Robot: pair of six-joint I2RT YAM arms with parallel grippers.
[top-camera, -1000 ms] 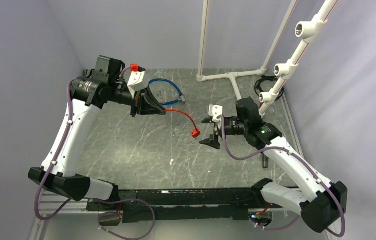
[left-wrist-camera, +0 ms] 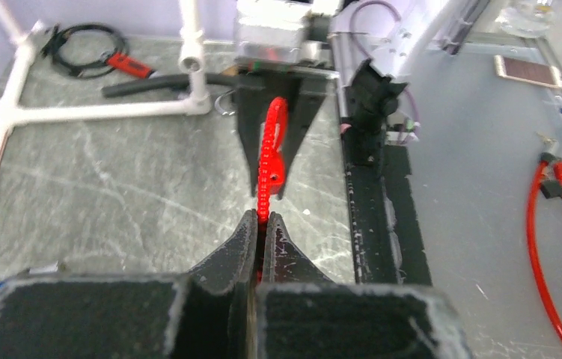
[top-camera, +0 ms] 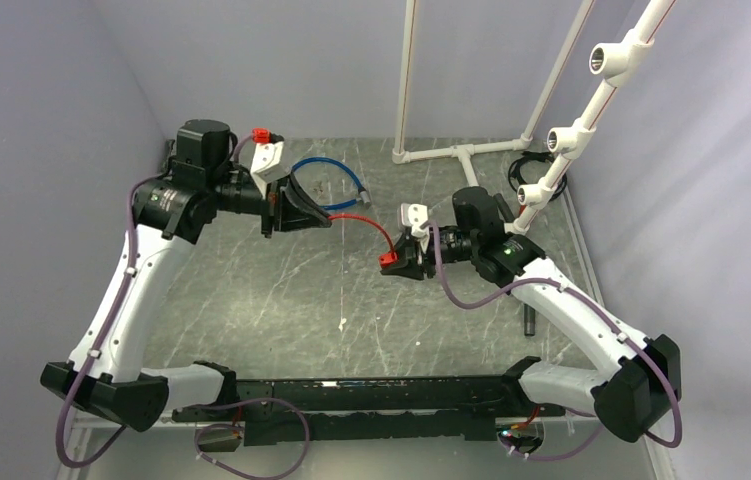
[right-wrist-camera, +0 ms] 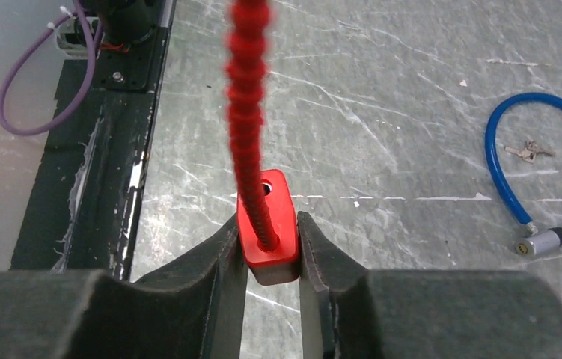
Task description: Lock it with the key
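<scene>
My left gripper [top-camera: 328, 218] is shut on the thin red cable [top-camera: 363, 219] of a lock, as the left wrist view shows. The cable arcs over to a small red lock head [right-wrist-camera: 269, 228], which my right gripper grips from both sides. In the right wrist view a round hole shows in the head's top, beside the cable. A blue cable lock [right-wrist-camera: 493, 153] with a grey cylinder [right-wrist-camera: 538, 243] lies on the grey table, and a small bunch of keys [right-wrist-camera: 530, 151] rests inside its loop.
White pipes [top-camera: 463, 150] stand at the back right, with a coiled black cable [top-camera: 538, 180] beside them. A dark bar [top-camera: 381, 393] runs along the front edge. The middle of the grey marbled table [top-camera: 281, 300] is clear.
My right gripper was open and has moved left, and is now shut on the red lock head. The left gripper has hardly moved and keeps its hold on the cable.
</scene>
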